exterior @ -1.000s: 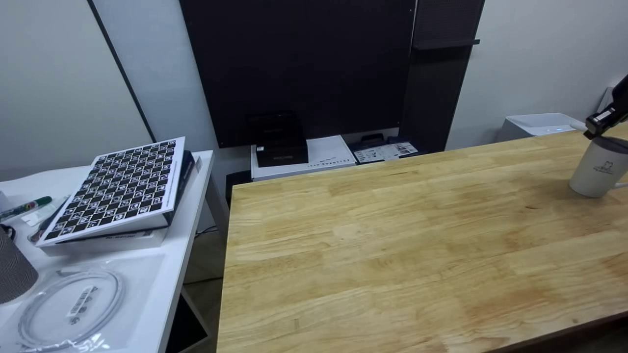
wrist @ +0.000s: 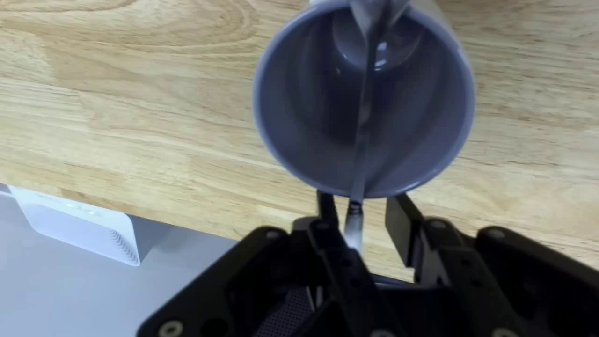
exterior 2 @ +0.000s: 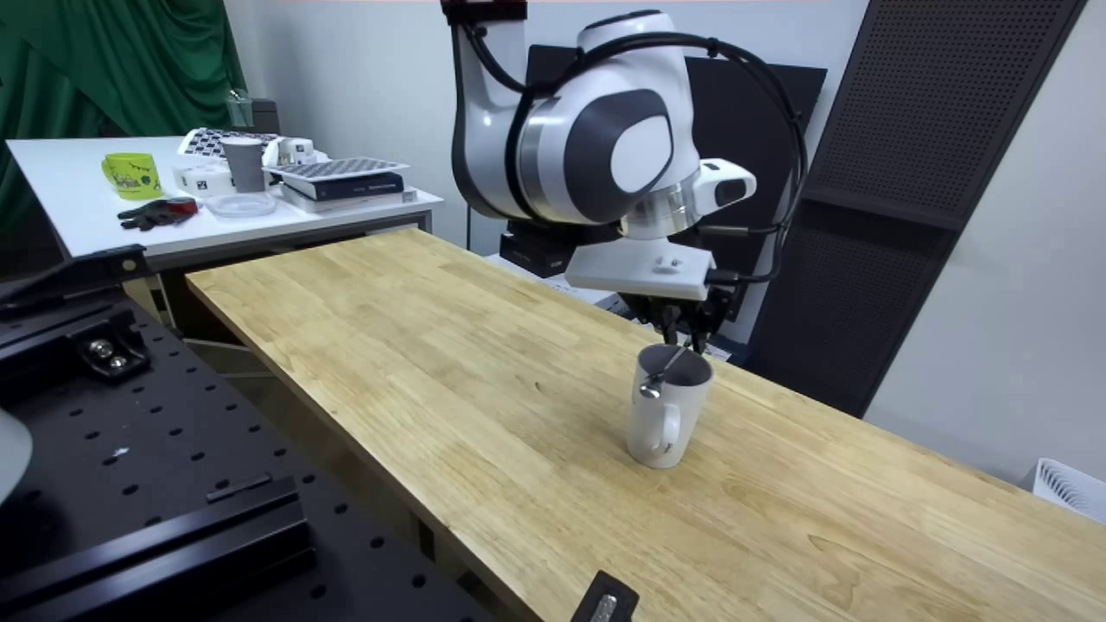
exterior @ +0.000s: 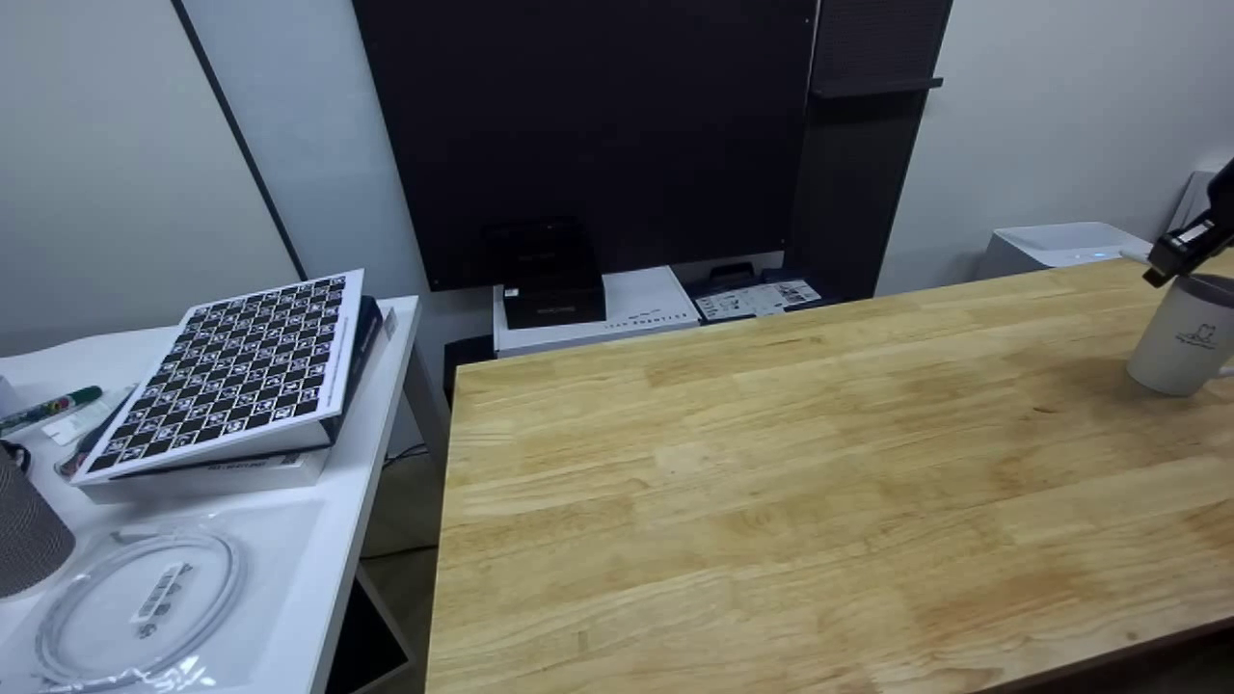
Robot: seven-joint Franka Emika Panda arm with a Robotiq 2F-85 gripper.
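A light mug with a grey inside stands upright on the wooden table; exterior view 2 shows the mug with its handle towards the camera. Across its mouth runs a metal spoon, its head at the near rim and its handle reaching past the far rim. My gripper is at that far rim, partly open. The spoon's handle passes between its fingers, closer to the left one, with a clear gap to the right finger. Exterior view 1 shows only a fingertip beside the mug.
The wooden table is otherwise bare, with wide free room left of the mug in exterior view 1. Its back edge runs close behind the mug, with a white appliance beyond. A cluttered white side table stands apart.
The mug has shifted slightly right and towards the camera in exterior view 1. My gripper's visible fingertip has moved a little left and down.
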